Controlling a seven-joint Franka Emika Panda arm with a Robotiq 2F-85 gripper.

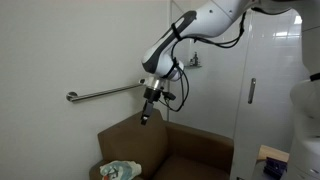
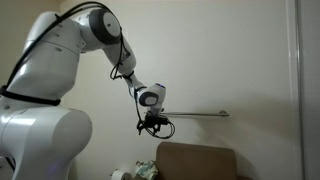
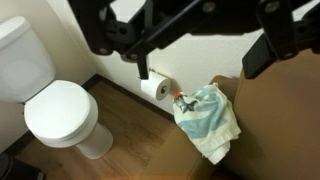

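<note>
Above the brown armchair's backrest, my gripper (image 1: pixel 150 110) hangs in the air, fingers pointing down. Its two fingers (image 3: pixel 142 66) stand wide apart in the wrist view, with nothing held between them. A crumpled white and blue patterned cloth (image 3: pixel 208 122) lies on the chair's arm, below and apart from the gripper. The same cloth (image 1: pixel 122 170) is at the lower left in exterior view 1. In exterior view 2 only part of the cloth (image 2: pixel 147 169) shows at the bottom edge.
A brown armchair (image 1: pixel 195 150) stands against the wall under a metal grab bar (image 1: pixel 105 93). The wrist view shows a white toilet (image 3: pixel 62 112), a toilet paper roll (image 3: pixel 156 87) and wood floor. A dark object (image 1: pixel 273 167) sits on a small table at right.
</note>
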